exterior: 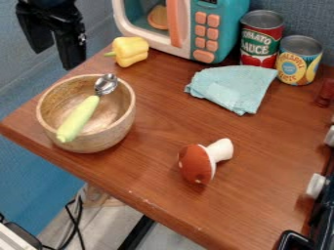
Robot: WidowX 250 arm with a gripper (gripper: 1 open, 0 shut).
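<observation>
The black gripper [53, 34] hangs at the upper left, above and behind the wooden bowl [111, 136], apart from the objects; whether its fingers are open is unclear. A spoon with a pale green handle [72, 121] rests in the bowl. A yellow toy [129, 51] lies behind the bowl. A red-and-white mushroom toy [197, 164] lies at the right front of the wooden table [156, 186].
A toy microwave [209, 34], a tomato sauce can [260, 44] and a second can [298, 63] stand at the back. A blue cloth [231, 88] lies mid-back. A black appliance [303, 239] borders the right edge. The middle is clear.
</observation>
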